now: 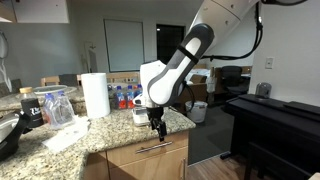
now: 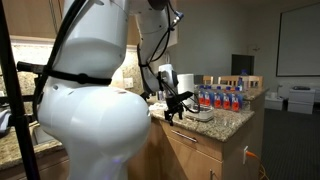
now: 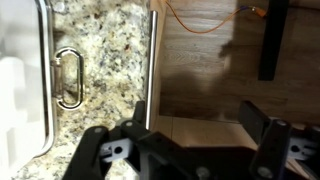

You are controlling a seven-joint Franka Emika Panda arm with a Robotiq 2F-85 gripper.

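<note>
My gripper is open, its dark fingers wide apart at the bottom of the wrist view with nothing between them. Exterior view 1 has the gripper [image 1: 159, 131] pointing down near the counter's front edge, above a wooden drawer [image 1: 150, 160]. That drawer looks closed. A metal bar handle [image 1: 155, 148] runs across its front; in the wrist view the handle [image 3: 152, 70] appears as a grey upright bar along the counter edge, ahead of the gripper. The second exterior view shows the same handle [image 2: 185, 134] just below the counter top.
A white tray [image 3: 22, 90] with a wire loop handle rests on the speckled counter [image 3: 105, 60]. Bottles [image 2: 225, 100] in a row and a paper towel roll [image 1: 96, 95] stand behind. Open floor [image 3: 210, 70] lies beyond the counter edge.
</note>
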